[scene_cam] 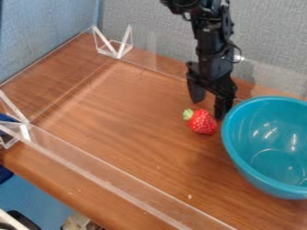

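A red toy strawberry [202,124] with a green top lies on the wooden table [108,135], just left of a large teal bowl [267,157]. My black gripper [209,98] hangs from above right behind the strawberry, its fingers open and low over the table, near the bowl's back left rim. Whether a finger touches the strawberry I cannot tell.
Clear plastic walls run along the table's back and front left edges, with white brackets [113,42] at the corners. A grey padded wall stands behind. The table's left and middle are clear.
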